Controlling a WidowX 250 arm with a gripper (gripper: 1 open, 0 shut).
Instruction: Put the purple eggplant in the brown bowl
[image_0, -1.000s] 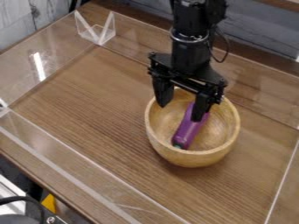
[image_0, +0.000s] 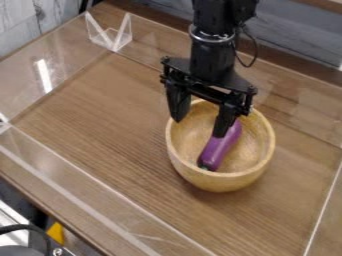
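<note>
The brown bowl (image_0: 251, 176) stands on the wooden table, right of centre in the camera view. Inside it lies the purple eggplant (image_0: 218, 148), slanting from upper right to lower left, its green tip near the bowl's front. Over the back part of the bowl is my black gripper (image_0: 201, 116), fingers spread wide apart, one at the left rim and one near the eggplant's upper end. Nothing is held between them. The arm hides the bowl's rear rim.
A clear, angular object (image_0: 110, 32) stands at the far left of the table (image_0: 100, 120). Much of the table left of the bowl is bare. Dark cables and a yellow piece (image_0: 55, 232) show at the lower left corner, off the table.
My gripper has shifted slightly left and its fingers are still spread. The bowl and the eggplant stay where they were.
</note>
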